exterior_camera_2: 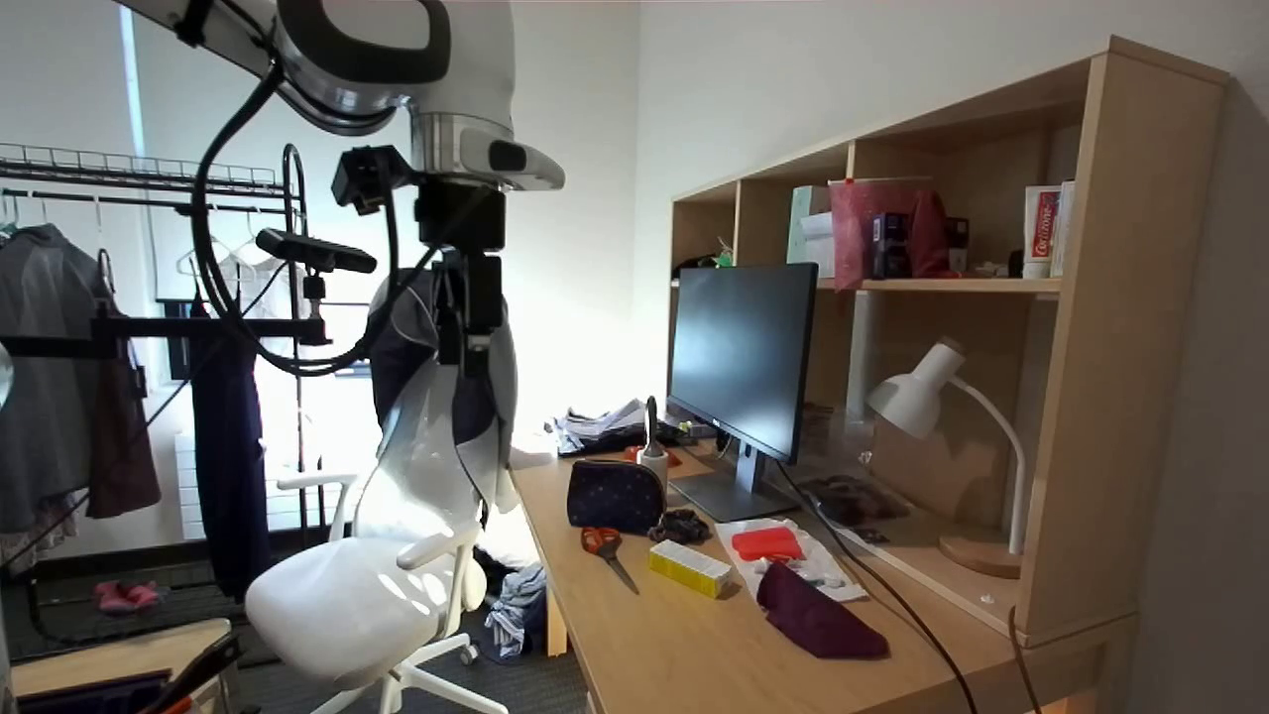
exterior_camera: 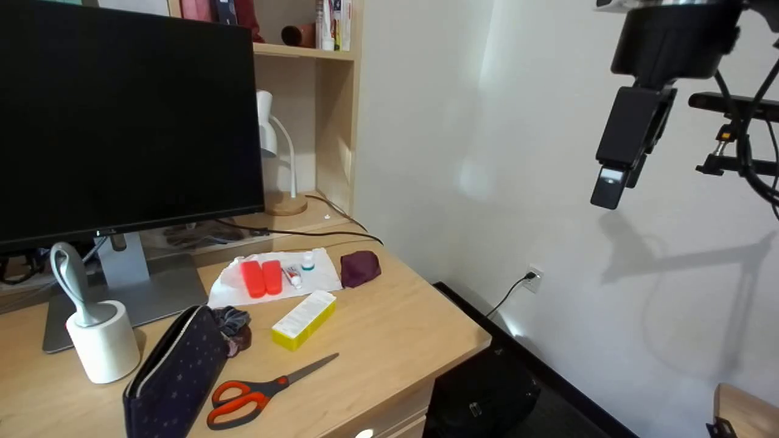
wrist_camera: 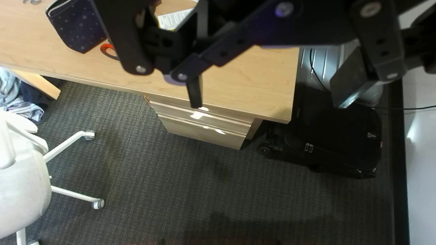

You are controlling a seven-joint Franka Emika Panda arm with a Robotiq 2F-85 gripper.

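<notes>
High in the air, clear of the desk, hangs my gripper (exterior_camera: 617, 188). In the wrist view its two fingers (wrist_camera: 195, 92) stand wide apart with nothing between them. On the desk (exterior_camera: 394, 321) lie orange-handled scissors (exterior_camera: 248, 398), a yellow and white box (exterior_camera: 304, 320) and a dark starry pouch (exterior_camera: 179, 372) with its zip open. Behind the box, a white cloth (exterior_camera: 224, 293) bears two red cases (exterior_camera: 253, 278), a small tube (exterior_camera: 293, 276) and a little bottle (exterior_camera: 308, 260). A folded maroon pouch (exterior_camera: 359, 269) rests beside the cloth.
A monitor (exterior_camera: 131, 117), a lint roller (exterior_camera: 104, 343) and a white lamp (exterior_camera_2: 913, 399) stand on the desk. Shelves (exterior_camera_2: 1142, 333) rise at its back. A white chair (exterior_camera_2: 357, 595) is near the desk's front. The desk's near right corner is bare.
</notes>
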